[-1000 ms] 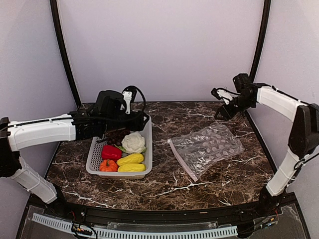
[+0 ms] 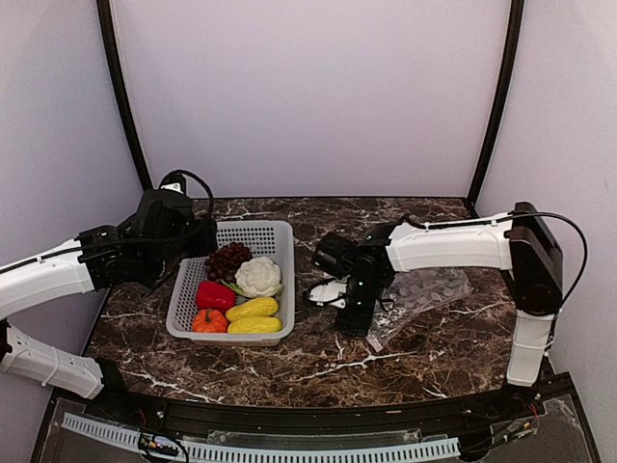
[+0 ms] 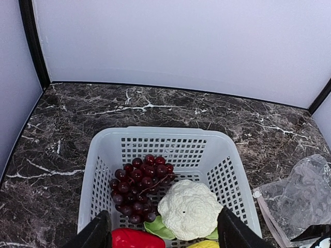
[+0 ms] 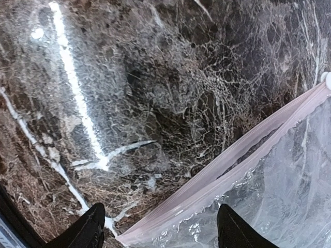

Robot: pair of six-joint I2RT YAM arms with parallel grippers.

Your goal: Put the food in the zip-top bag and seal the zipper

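A clear zip top bag [image 2: 424,297] lies flat on the dark marble table, its zipper edge [image 4: 227,164] crossing the right wrist view with the two lips slightly apart at one stretch. My right gripper is open above that edge, nothing between its fingers; from the top, the arm hides part of the bag. Over the basket's upper left side, my left gripper hangs open and empty. Inside the white basket [image 2: 286,241] are grapes [image 2: 228,261], a cauliflower [image 2: 258,277], a red pepper [image 2: 214,295], an orange pumpkin [image 2: 208,321] and two yellow vegetables [image 2: 254,326].
Bare marble [image 2: 280,367] runs along the table's front and behind the basket. Pale walls close in the back and both sides. The right forearm [image 2: 453,246] stretches low across the bag.
My right arm has swung from the far right back, leftward and forward, over the bag's zipper end. The left arm has drawn left across the basket. Bag and food look unmoved.
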